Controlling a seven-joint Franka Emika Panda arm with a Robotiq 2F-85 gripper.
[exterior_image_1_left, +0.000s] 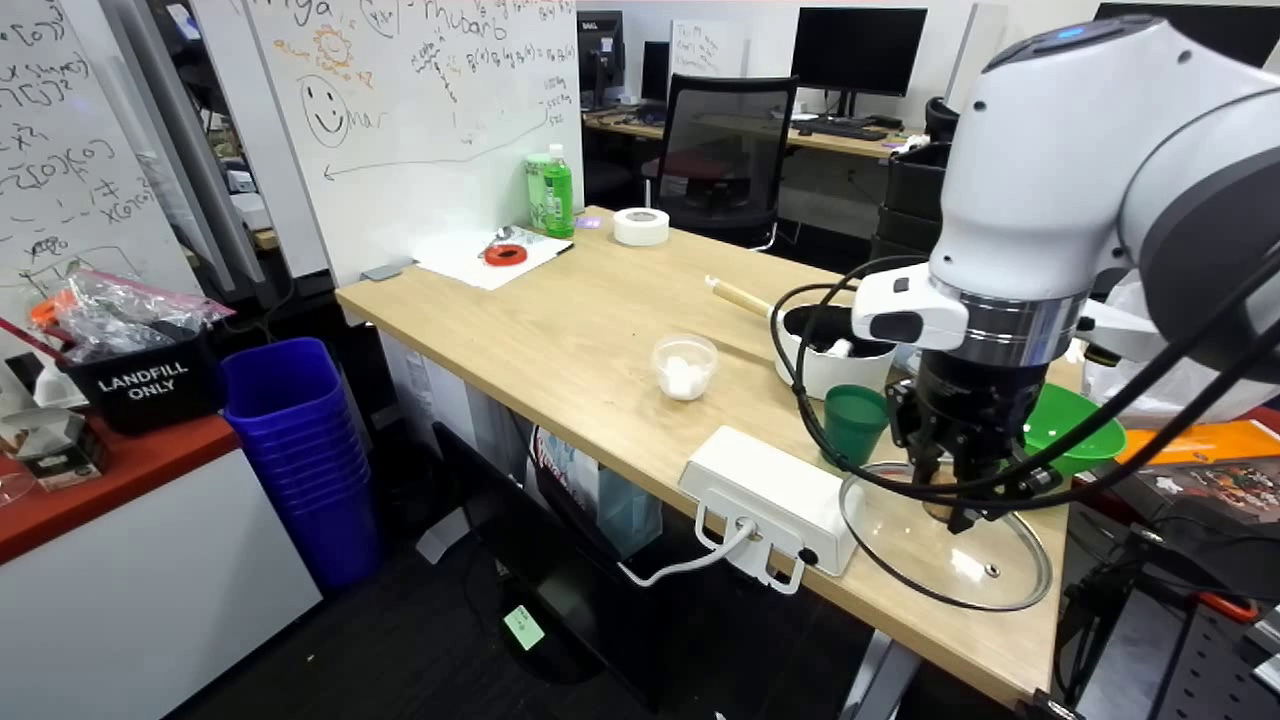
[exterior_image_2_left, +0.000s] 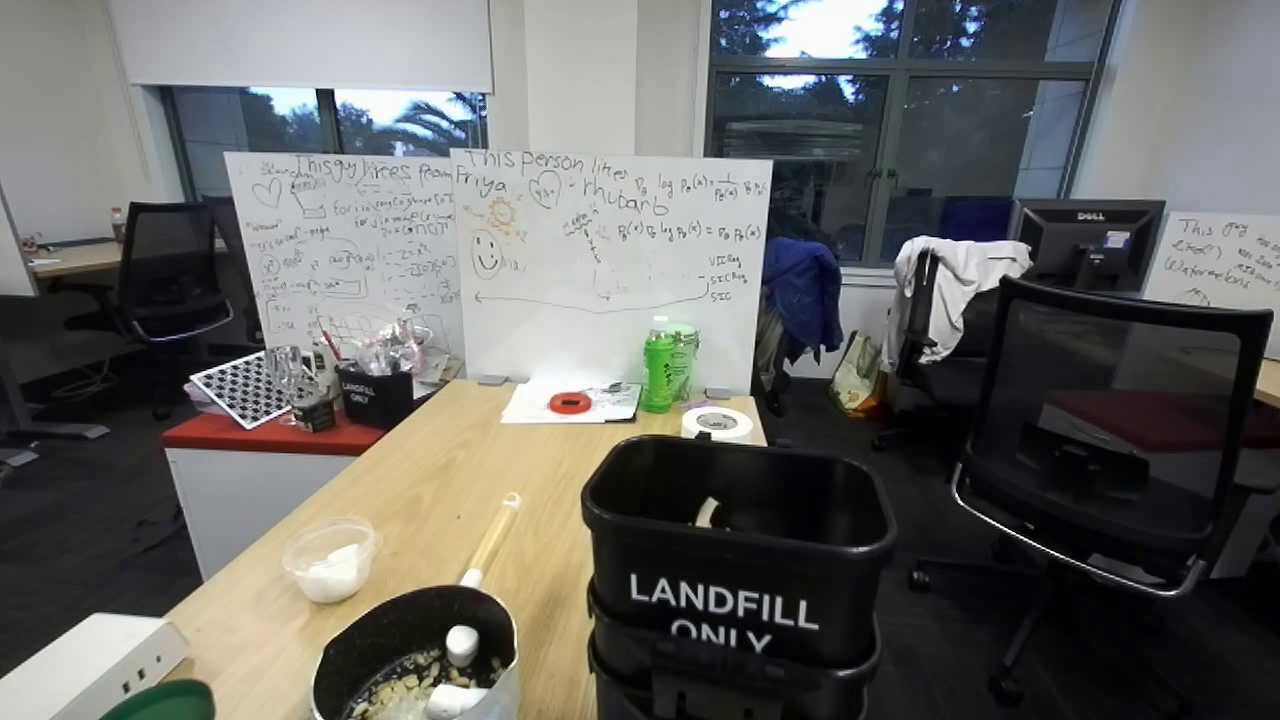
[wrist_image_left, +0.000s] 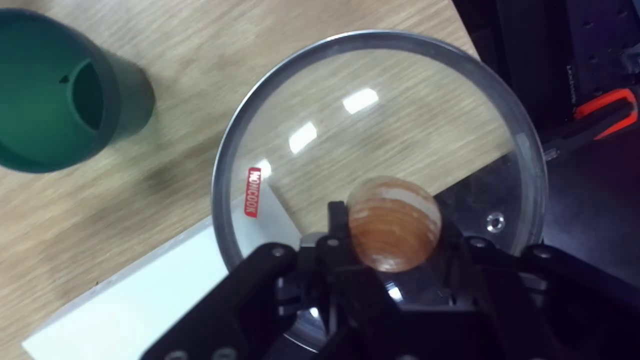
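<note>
A round glass lid with a metal rim and a wooden knob hangs above the table's near right corner. Around that knob my gripper is shut. In exterior view 1 the lid spreads below the gripper, its rim at the right end of the white box. Farther back stands a white pot without a cover. Exterior view 2 shows pale pieces and white lumps inside the pot; the lid and gripper are outside that view.
A green cup and a white box stand close to the lid. Beyond the arm sits a green bowl. A clear tub holds white lumps. Black bins rise beside the pot. The table's far left part holds paper, a red tape roll, green bottles and a white tape roll.
</note>
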